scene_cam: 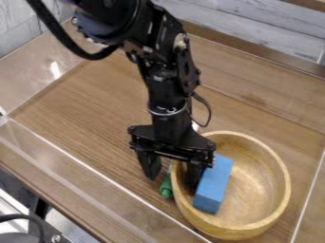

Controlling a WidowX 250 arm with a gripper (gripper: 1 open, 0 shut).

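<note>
The black gripper (170,161) hangs upright over the table, open, its fingers straddling the left rim of a wooden bowl (264,201). A blue block (215,182) lies inside the bowl toward its left side. A small green object (166,188) sits on the table just left of the bowl, largely hidden behind the gripper's left finger and the bowl.
The wooden table (89,123) is clear to the left and behind. A light wall stands at the back, and dark cables lie beyond the near left edge.
</note>
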